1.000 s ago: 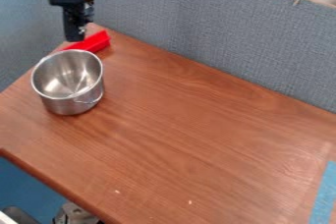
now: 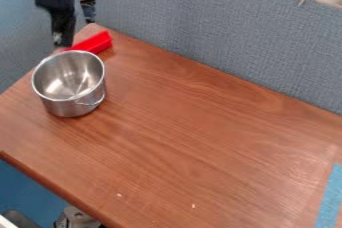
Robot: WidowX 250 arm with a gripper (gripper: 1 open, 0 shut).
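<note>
The black gripper (image 2: 60, 36) hangs at the upper left, above and behind a steel pot (image 2: 68, 92) with a side handle. A red object (image 2: 94, 43) lies on the wooden table just behind the pot, close to the gripper's right. The fingertips are small and dark, and whether anything is between them cannot be made out.
The wooden table (image 2: 201, 142) is clear across its middle and right. Grey padded walls (image 2: 214, 42) stand along the back and left. A strip of blue tape (image 2: 329, 192) lies at the right edge.
The gripper has shifted left and a little lower, toward the left end of the red object. The pot has not visibly moved.
</note>
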